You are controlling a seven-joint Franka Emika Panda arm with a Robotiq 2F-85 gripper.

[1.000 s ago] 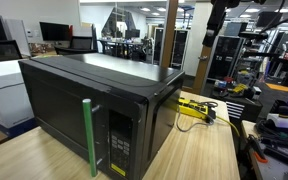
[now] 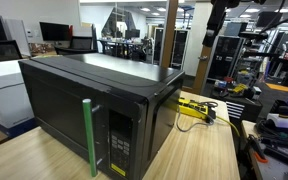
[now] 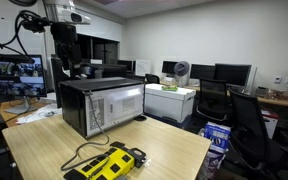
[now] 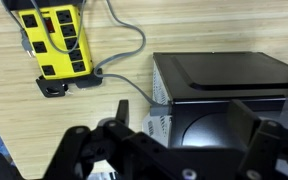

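Observation:
A black microwave (image 2: 74, 110) stands on the wooden table, its door closed and a green handle (image 2: 89, 138) upright on the front. Its side and back face the camera in exterior view 2, where my gripper (image 3: 72, 68) hangs above it. In the wrist view, the microwave's dark top (image 4: 234, 70) lies below, partly hidden by my gripper. The two fingers are spread apart, and nothing is held between them, with the microwave and part of its cord visible underneath. Exterior view 1 shows the gripper (image 2: 212, 28) high at the right, clear of the microwave.
A yellow power strip (image 4: 61, 42) lies on the table behind the microwave, with a grey cord (image 4: 136, 50) running between them. Bare table (image 3: 174, 145) extends beside the strip. Office chairs (image 3: 249, 115) and desks stand beyond.

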